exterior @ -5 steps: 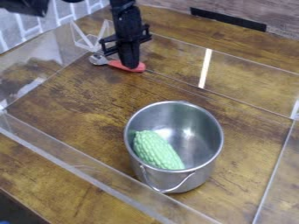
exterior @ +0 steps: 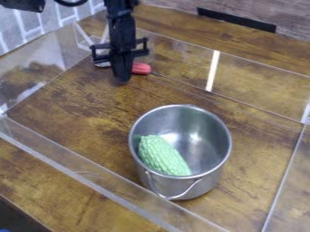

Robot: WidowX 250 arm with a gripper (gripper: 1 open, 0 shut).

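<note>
My dark gripper (exterior: 121, 72) is low over the table at the back left, shut, beside a red-handled utensil (exterior: 140, 68) whose paler end is partly hidden behind it. Whether anything is between the fingers is too small to tell. A steel pot (exterior: 211, 145) stands at the front right with a green corn cob (exterior: 162, 154) inside it.
The wooden table (exterior: 72, 118) has clear low borders around the work area and a white tape strip (exterior: 213, 71) at the back right. The middle and left of the table are otherwise clear.
My gripper has moved left and slightly toward the front, now covering more of the utensil's pale end. The pot and corn are unchanged.
</note>
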